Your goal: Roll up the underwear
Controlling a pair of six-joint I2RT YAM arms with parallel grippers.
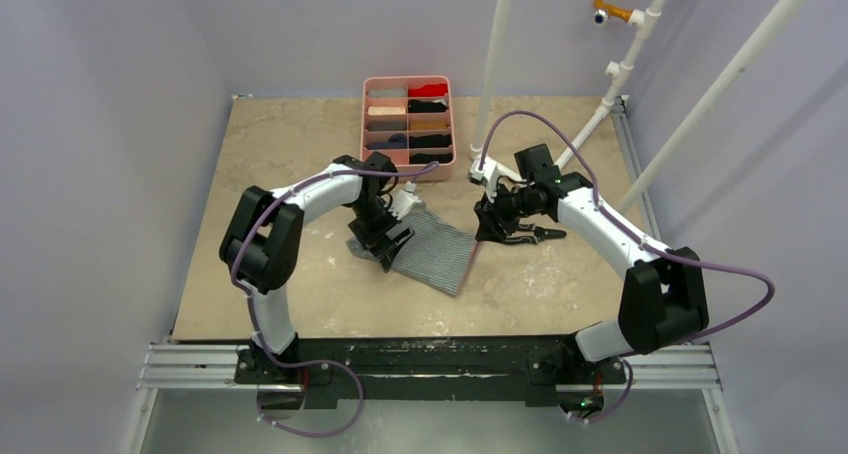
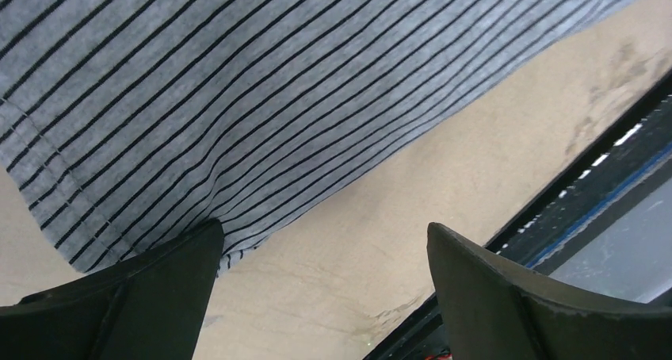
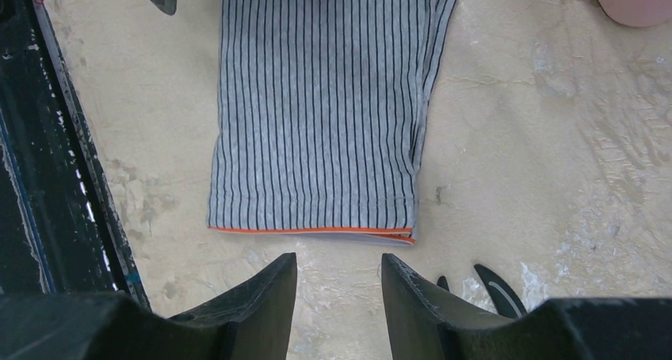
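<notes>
The grey striped underwear (image 1: 440,259) lies spread flat on the beige table, with an orange edge at its right end (image 3: 317,225). My left gripper is open and low over the garment's left part, its left finger pressing at the cloth's edge in the left wrist view. My right gripper is apart from the cloth, just beyond the orange edge; its fingers stand part open with nothing between them.
A pink divided box (image 1: 408,169) of folded clothes stands behind the garment. A dark tool lies to the right, near white pipes (image 1: 620,74). The table's front edge is clear.
</notes>
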